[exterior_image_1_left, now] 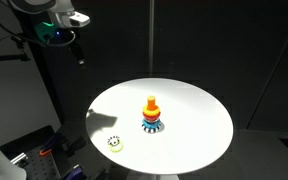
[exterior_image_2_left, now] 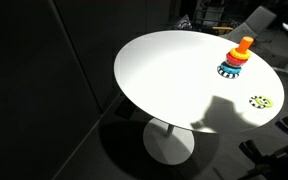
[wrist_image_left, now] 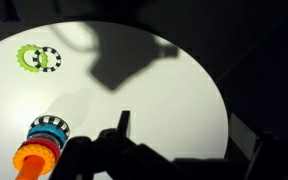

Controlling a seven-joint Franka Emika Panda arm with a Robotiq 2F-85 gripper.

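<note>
A stacking toy (exterior_image_1_left: 151,113) stands upright on the white round table, with an orange post on top and red, yellow, blue and black-and-white rings below. In the wrist view the toy (wrist_image_left: 42,145) is at the lower left, partly cut by the frame edge. A pair of overlapping rings (wrist_image_left: 39,58), one green and toothed, one black-and-white, lies flat apart from the toy. These rings (exterior_image_2_left: 260,102) rest near the table's edge on the robot's side. My gripper (exterior_image_2_left: 269,137) hangs beside that edge, its dark fingers apart and nothing seen between them.
Most of the white table (exterior_image_1_left: 199,120) is bare. The gripper's shadow falls across it in the wrist view. A white arm part (exterior_image_1_left: 46,18) rises at the upper left, beyond the table. Dark floor and curtains (exterior_image_2_left: 34,80) surround the table.
</note>
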